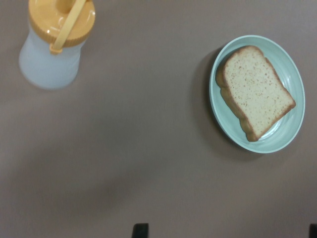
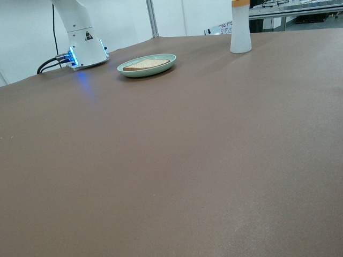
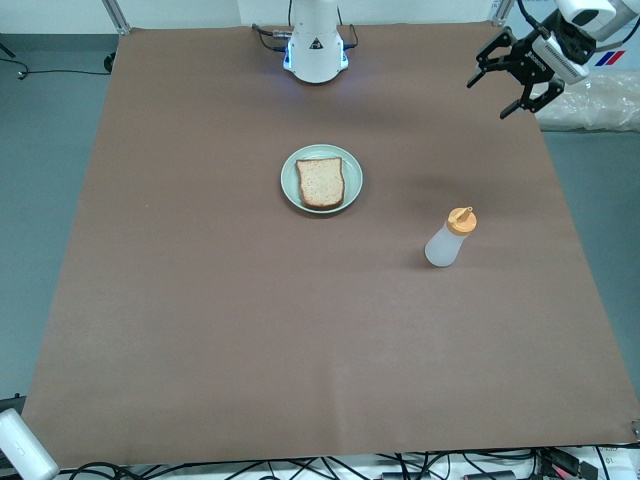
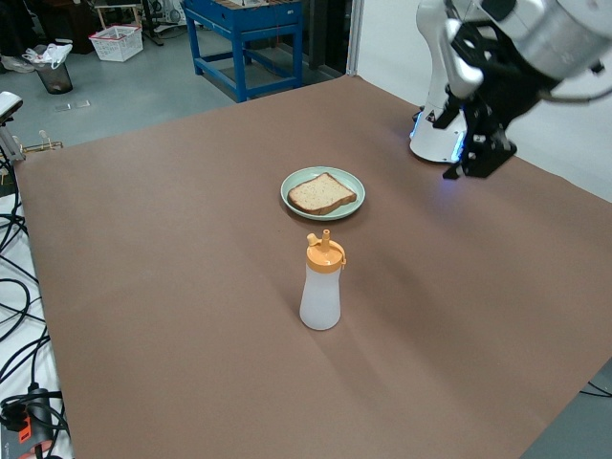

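A pale green plate [image 3: 290, 182] holds a slice of bread [image 3: 320, 183] near the middle of the table. To its right in the left camera view stands a squeeze bottle [image 3: 446, 243] with an orange cap, also seen upright in the right camera view. My black gripper [image 3: 485, 97] is raised above the table's upper right in the left camera view, its fingers apart with nothing between them. In the wrist view both fingertips show at the bottom edge, far apart, with bare table between, the bottle at upper left and the plate at right.
The brown tabletop [image 3: 300, 330] is otherwise clear. A white robot base [image 3: 315, 55] sits at its back edge in the left camera view. Cables [image 4: 24, 344] and equipment lie along an outside edge, and a blue cart [image 4: 239, 38] stands on the floor beyond.
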